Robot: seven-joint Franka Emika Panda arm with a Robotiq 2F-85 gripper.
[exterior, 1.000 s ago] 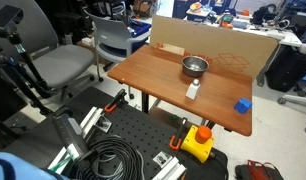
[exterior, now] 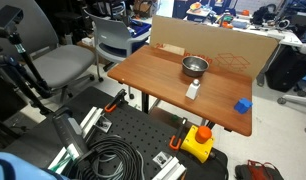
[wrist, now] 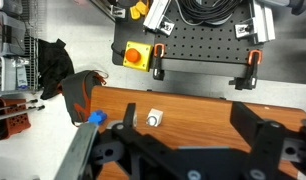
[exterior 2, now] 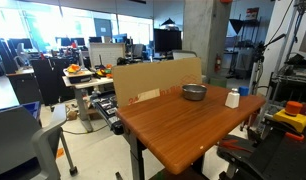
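A metal pot (exterior: 195, 66) stands on the brown wooden table (exterior: 153, 72), towards its back. In front of it is a small white bottle (exterior: 193, 90), upright in exterior view 2, where the bottle (exterior 2: 233, 98) is to the right of the pot (exterior 2: 194, 92). A blue block (exterior: 243, 105) lies near the table's right edge. My gripper is open high above the table in the wrist view, its dark fingers wide apart. Nothing shows between them except the tabletop and the small white bottle. The bottle (wrist: 154, 118) appears nearer the left finger; the pot cannot be made out there.
An upright cardboard panel (exterior: 215, 46) borders the table's back. At the front are the perforated base plate (exterior: 138, 135), coiled black cable (exterior: 108, 158) and a yellow box with an orange-red button (exterior: 201, 140). The table's left part is bare.
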